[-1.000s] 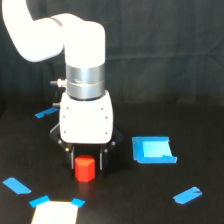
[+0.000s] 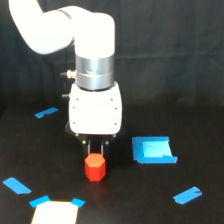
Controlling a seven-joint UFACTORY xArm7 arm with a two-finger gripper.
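My gripper hangs from the white arm at the left-centre of the camera view, fingers pointing down, just behind and above a red block on the dark table. The block partly hides the fingertips, so whether they grip it is unclear. A light blue square outlined in blue tape lies to the right of the gripper.
A pale square sits at the front left with blue tape at its corners. More blue tape strips lie at the front right, left and back left. The right side of the table is mostly clear.
The gripper has moved right and slightly up in the view, and the red block has shifted the same way by a small amount.
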